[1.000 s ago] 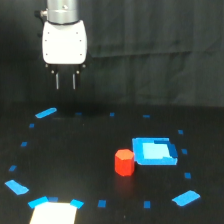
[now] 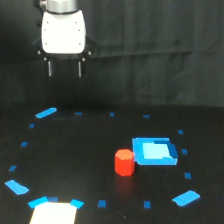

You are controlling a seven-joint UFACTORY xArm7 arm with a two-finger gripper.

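Observation:
High at the upper left of the camera view, my gripper (image 2: 65, 72) hangs over the back of the black table. Its two thin fingers point down and stand wide apart, with only dark background between them. Well away from it, right of the middle, a red block with a hexagonal top (image 2: 124, 162) stands upright on the table. Just behind and to the right of that block sits a small blue tray (image 2: 139, 155), with a white area inside.
A pale cream object (image 2: 54, 213) is cut off by the bottom edge at the left. Flat blue tape strips (image 2: 186, 198) and several small blue marks dot the black table. Its middle and left are largely clear.
My gripper has risen slightly, and its fingers have spread farther apart. The red block and the blue tray have stayed in place.

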